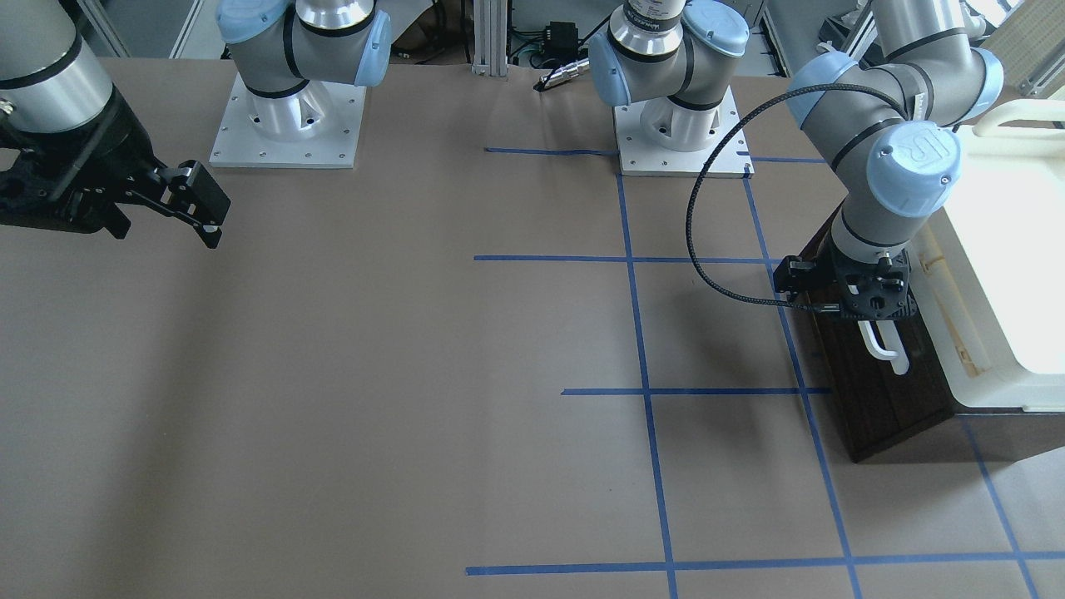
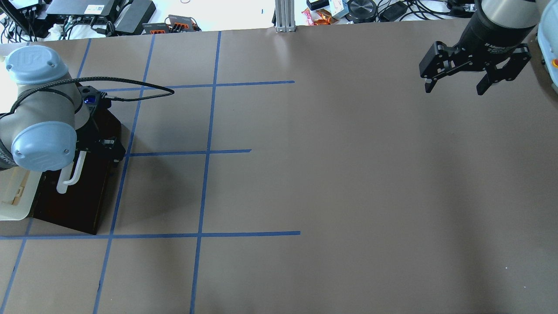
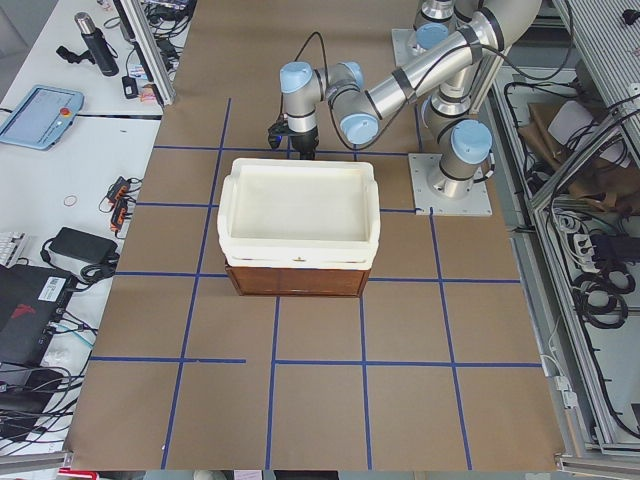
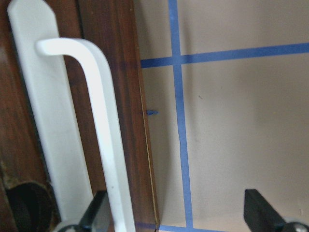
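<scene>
A dark wooden box [image 1: 879,399] with a white handle [image 1: 884,354] on it stands on the taped table, topped or flanked by a white tray [image 3: 298,210]. My gripper is down at the handle, its black body hiding part of it in the front and top views. In the left wrist view the fingers sit wide apart and open; the white handle [image 4: 111,140] runs past the left finger, and the right finger is over bare table beside the box.
A second arm's black gripper [image 2: 471,68] hangs at the other side of the table. More arm bases stand along the back edge. The middle of the table [image 2: 340,167] is clear apart from blue tape lines.
</scene>
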